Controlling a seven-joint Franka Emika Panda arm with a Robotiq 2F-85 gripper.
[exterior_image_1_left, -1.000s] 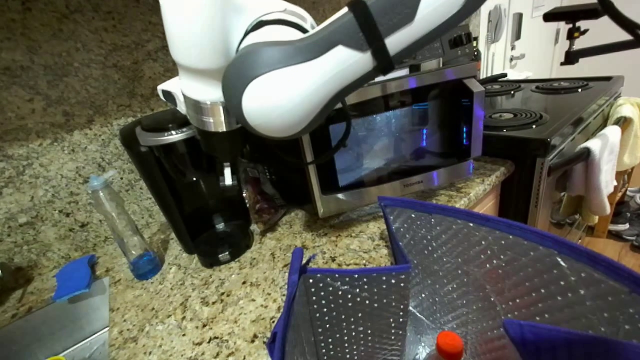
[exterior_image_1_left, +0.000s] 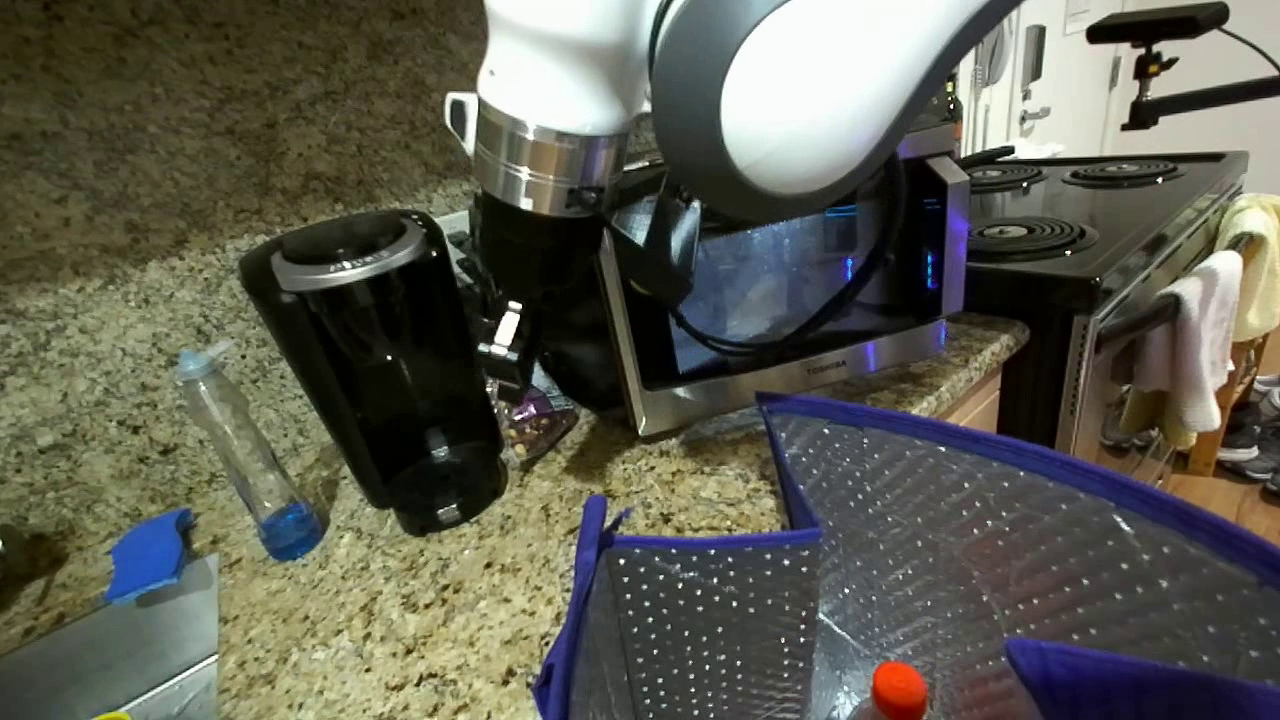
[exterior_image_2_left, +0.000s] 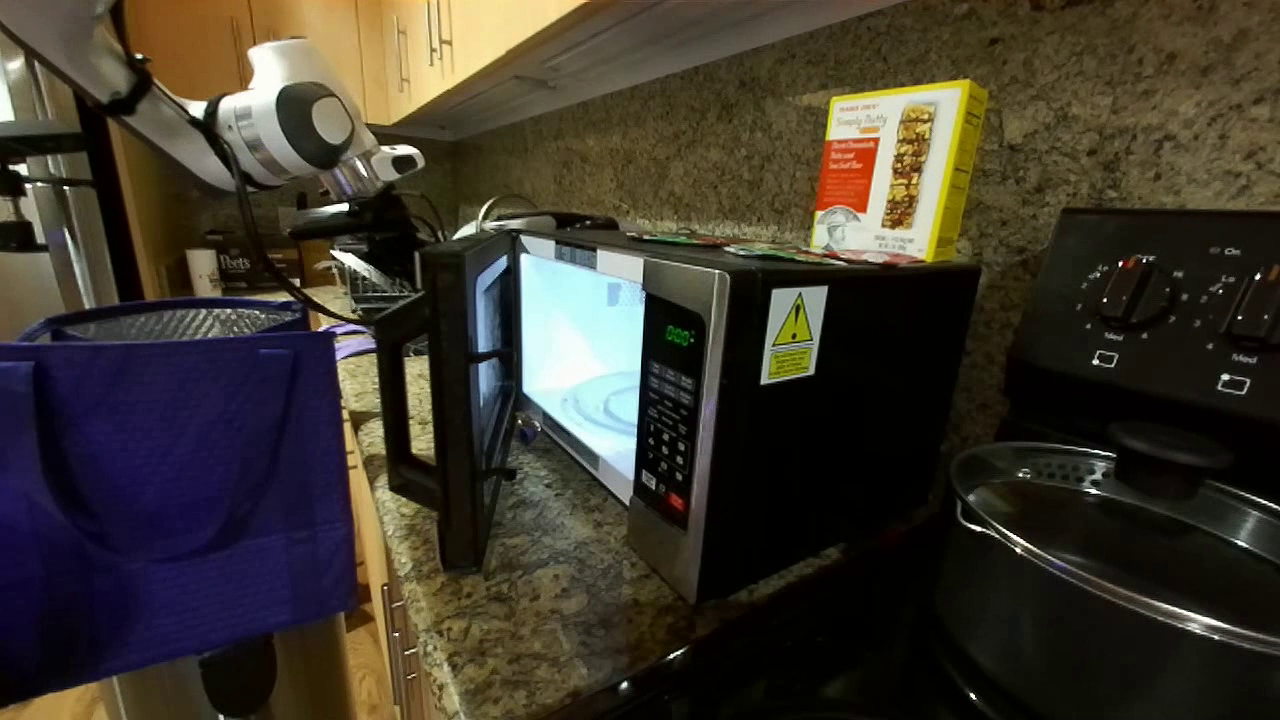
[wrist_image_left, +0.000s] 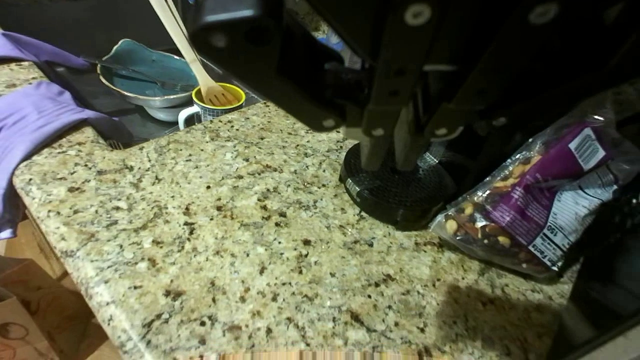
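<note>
In the wrist view, my gripper hangs over the round black base (wrist_image_left: 399, 201) of the coffee maker. Its fingers stand partly open, a narrow gap between them and nothing visible in it. To their right, clear of them, a clear and purple bag of nuts (wrist_image_left: 540, 192) rests on the counter. Exterior view 1 has the gripper (exterior_image_1_left: 509, 354) between the tall black coffee maker (exterior_image_1_left: 372, 348) and the microwave (exterior_image_1_left: 780, 300); the bag (exterior_image_1_left: 536, 422) shows low beneath it. The microwave door (exterior_image_2_left: 462, 402) stands open in exterior view 2, its lit interior showing a glass turntable (exterior_image_2_left: 600, 402).
Close to the coffee maker stands a bottle of blue liquid (exterior_image_1_left: 270, 480), with a blue sponge (exterior_image_1_left: 149, 554) near the sink. An open insulated bag (exterior_image_1_left: 708, 624) occupies the front. The wrist view shows clear counter (wrist_image_left: 228, 240) and a mug (wrist_image_left: 219, 105) at the sink.
My arm has moved rightward in exterior view 1, and the gripper now stands clear of the coffee maker's front. The nut bag, which reached higher beside the gripper, now shows lower.
</note>
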